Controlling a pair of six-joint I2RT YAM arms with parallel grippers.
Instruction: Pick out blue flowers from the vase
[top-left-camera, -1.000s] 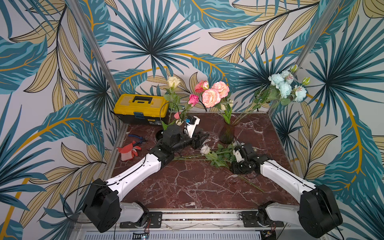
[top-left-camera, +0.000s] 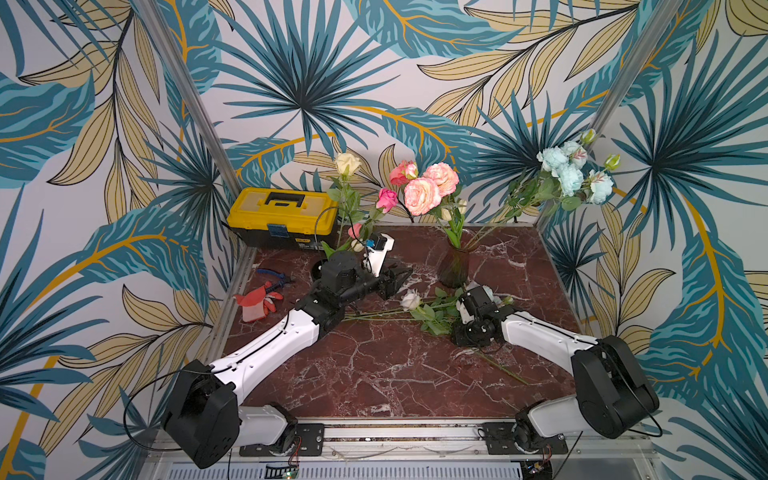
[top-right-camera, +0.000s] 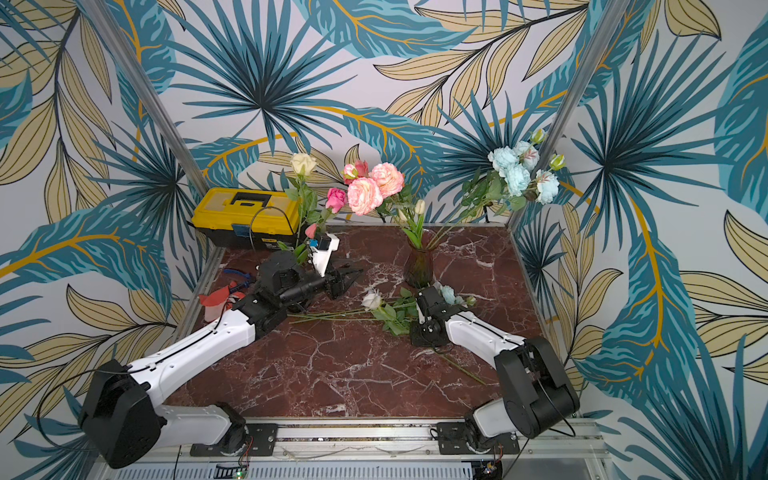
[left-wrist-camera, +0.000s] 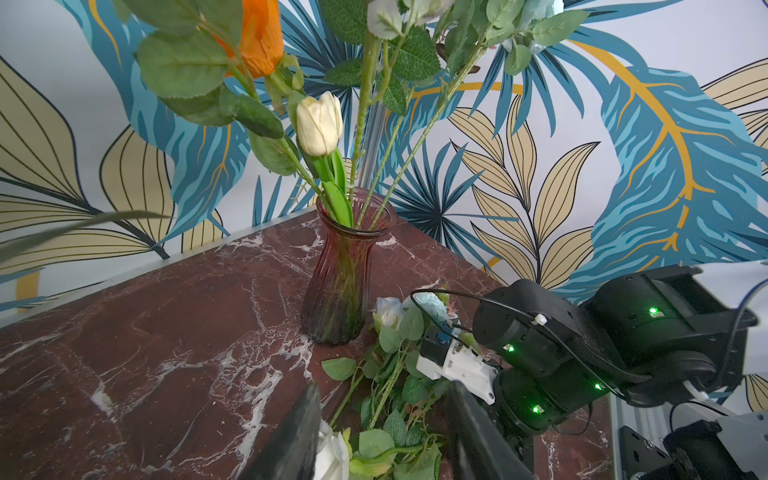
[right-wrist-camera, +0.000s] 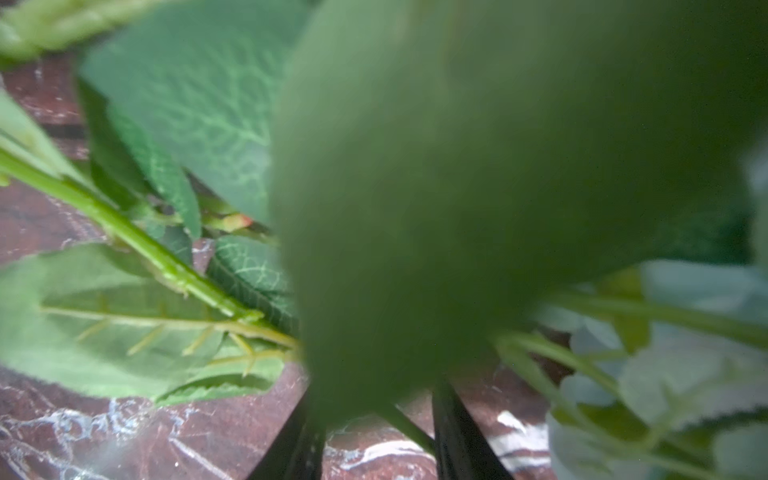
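Light blue flowers (top-left-camera: 569, 177) (top-right-camera: 520, 172) lean right from the reddish glass vase (left-wrist-camera: 336, 288), which also holds a white tulip (left-wrist-camera: 318, 124). Cut stems with leaves (top-left-camera: 436, 316), a white rose (top-right-camera: 371, 300) and pale blue blooms (left-wrist-camera: 430, 308) lie on the table before the vase. My right gripper is low among these, open, with a large leaf blurring much of its view and a thin stem behind its fingers. My left gripper is open above the table left of the vase, facing it, nothing visibly held.
A second group of pink and cream flowers (top-left-camera: 422, 196) stands at back left, near a yellow toolbox (top-left-camera: 276, 209). Red and blue tools (top-left-camera: 256, 300) lie at the left edge. The front of the marble table (top-left-camera: 384, 384) is mostly clear.
My right arm has shifted leftward among the lying flowers over the last second. The left arm is almost still, with slight movement at its wrist.
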